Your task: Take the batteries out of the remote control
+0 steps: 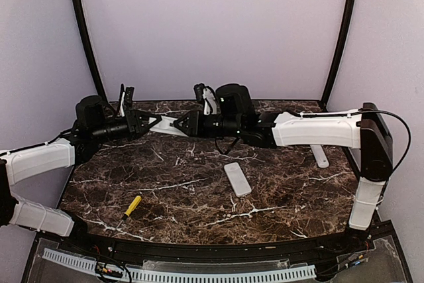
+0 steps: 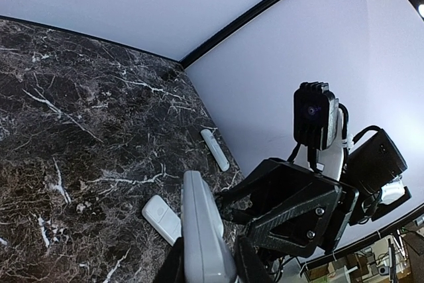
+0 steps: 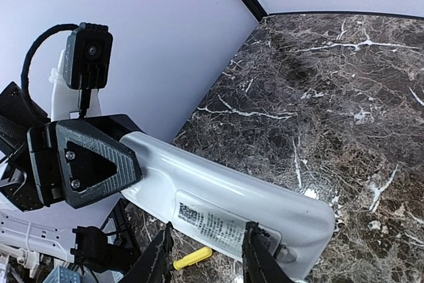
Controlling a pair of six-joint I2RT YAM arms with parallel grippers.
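The white remote body (image 1: 165, 125) (image 2: 202, 223) (image 3: 218, 177) hangs above the table between both grippers, its battery compartment facing the right wrist camera. My left gripper (image 1: 151, 122) is shut on one end of it. In the right wrist view, a battery (image 3: 212, 226) with printed label lies in the compartment, and the fingertips of my right gripper are at it, near its spring end; whether they grip it is hard to tell.
A white cover or remote (image 1: 237, 179) lies mid-table, another white piece (image 1: 319, 156) at the right. A yellow screwdriver (image 1: 131, 208) lies front left. The rest of the marble table (image 1: 179, 183) is clear.
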